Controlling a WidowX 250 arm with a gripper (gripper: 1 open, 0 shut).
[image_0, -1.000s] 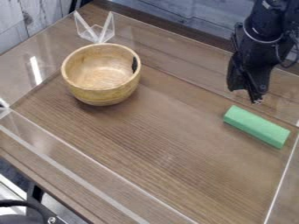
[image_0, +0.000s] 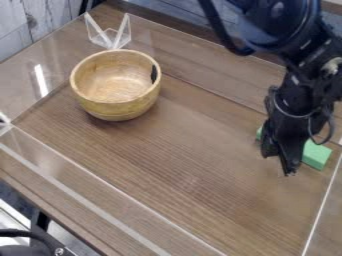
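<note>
My dark gripper (image_0: 275, 160) hangs low at the right, over a flat green block (image_0: 315, 155) on the wooden table (image_0: 174, 180). Its fingers look close together, though whether anything is between them is unclear. The gripper hides the middle of the green block; one end shows at its right.
A round wooden bowl (image_0: 114, 95) stands at the upper left, with a clear plastic piece behind it. The centre and front of the table are bare. A dark cable lies at the bottom left edge.
My gripper has come down and forward from the back right, from above and behind the green block to low over it, now covering much of it.
</note>
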